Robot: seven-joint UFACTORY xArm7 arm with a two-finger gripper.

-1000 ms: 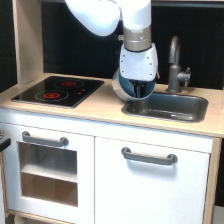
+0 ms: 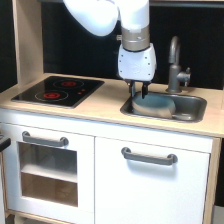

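Observation:
The white arm's gripper (image 2: 138, 88) hangs over the left part of the steel sink (image 2: 189, 109). Beneath it a pale blue, plate-like dish (image 2: 154, 107) lies in the basin, tilted or flat; I cannot tell exactly. The dark fingertips are just above the dish, and whether they touch it or are open is unclear.
The dark tap (image 2: 175, 60) rises behind the sink, right of the gripper. A black hob (image 2: 58, 91) with red rings is at the left of the wooden worktop (image 2: 108, 109). White cabinet doors are below.
The blue dish was raised upright at the gripper above the sink's left edge; now it is lower, inside the basin, and the gripper has shifted slightly.

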